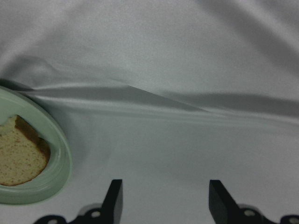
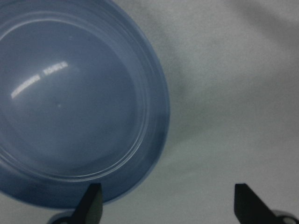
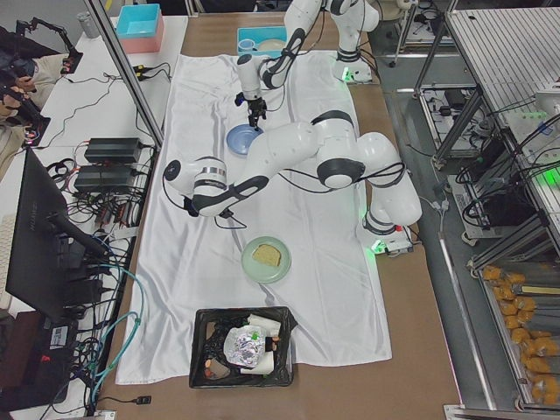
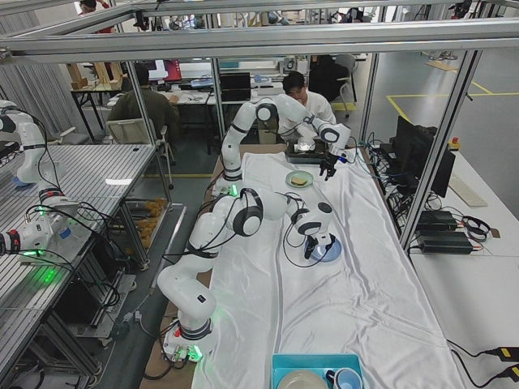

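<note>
A green plate (image 3: 254, 271) with a slice of bread (image 3: 266, 255) lies on the white cloth. My left gripper is open above the cloth beside this plate, which shows at the left of the left wrist view with the bread (image 1: 21, 154) on it. A blue plate (image 2: 74, 107) lies at the other part of the cloth; my right gripper hangs open over its edge, with nothing between its fingers.
A black bin (image 3: 201, 341) with foil and wrappers stands at the cloth's near end in the camera left view. A cyan tray (image 4: 316, 361) with dishes sits at the other end. Much of the cloth between is clear.
</note>
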